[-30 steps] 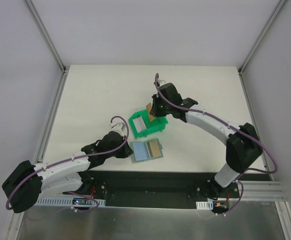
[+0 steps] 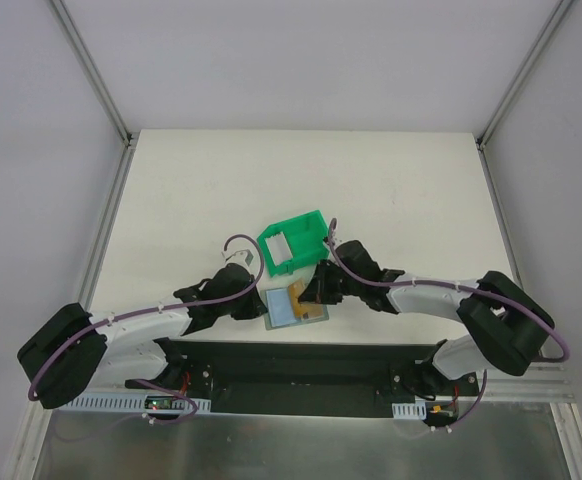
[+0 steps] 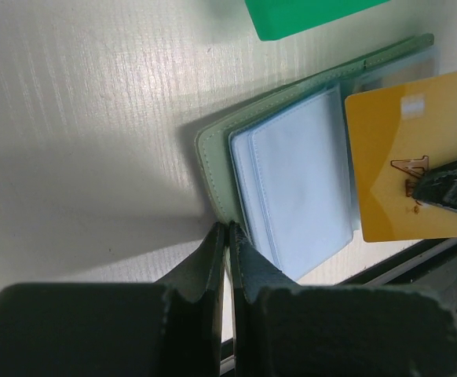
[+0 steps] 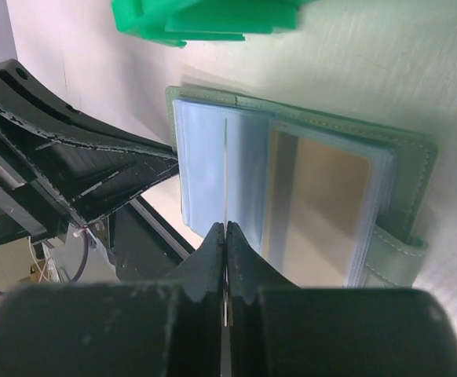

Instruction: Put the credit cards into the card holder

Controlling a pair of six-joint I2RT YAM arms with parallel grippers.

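The card holder (image 2: 281,309) lies open on the table, a green cover with clear bluish sleeves. A beige card (image 4: 323,204) with a grey stripe sits in its right-hand sleeve. My left gripper is shut on the cover's edge at the left side. A gold card (image 3: 382,165) is pinched in my right gripper, which is shut. In the right wrist view this card appears edge-on, as a thin upright line over the blue sleeves. Whether its lower edge touches a sleeve I cannot tell.
Just behind the holder stands a green tray (image 2: 301,222), with a stack of white cards (image 2: 279,248) in its left part. Both arms crowd the holder from either side. Behind the tray the white table (image 2: 301,165) is clear.
The right gripper has carried the gold card from over the green tray, forward and down to the card holder.
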